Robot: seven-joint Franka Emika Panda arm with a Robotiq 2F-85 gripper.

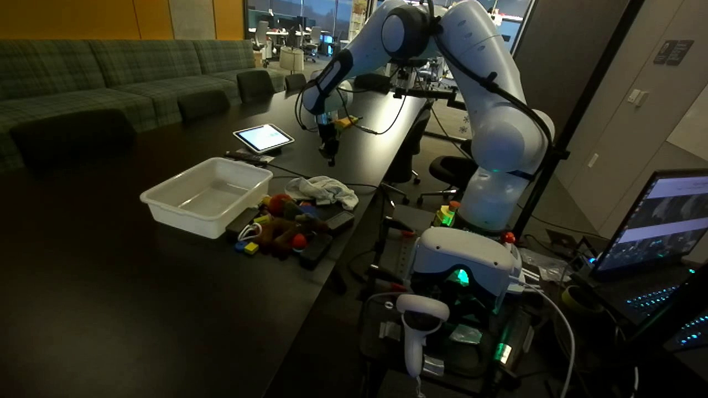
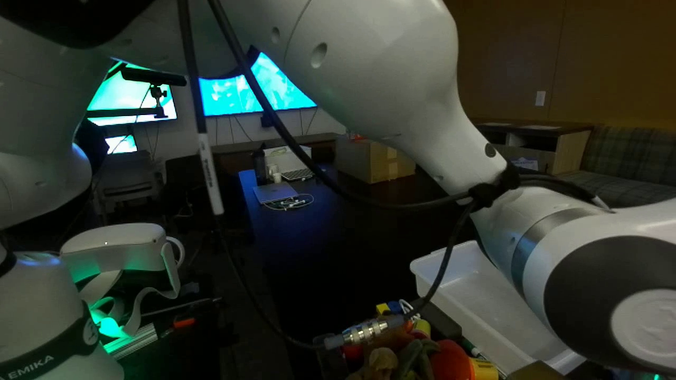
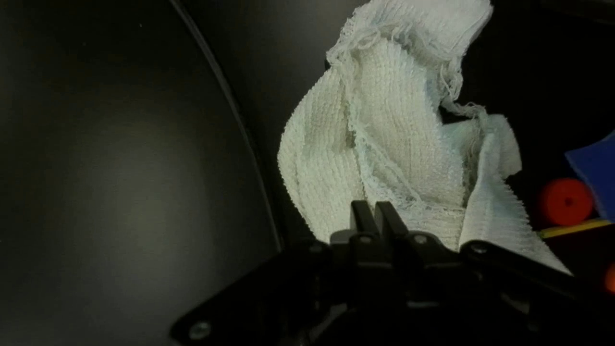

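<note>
A crumpled white cloth fills the middle of the wrist view, its frayed edges folded over. It lies on the dark table, and in exterior view 1 the same cloth is behind the pile of toys. My gripper is shut, with nothing held between its fingertips. From the side, the gripper hangs above the cloth with a gap between them. In exterior view 2 neither the gripper nor the cloth can be made out.
An empty white bin stands left of a heap of toys and dark objects. A lit tablet sits behind the bin. A thin dark cable runs beside the cloth. The table's left foreground is bare.
</note>
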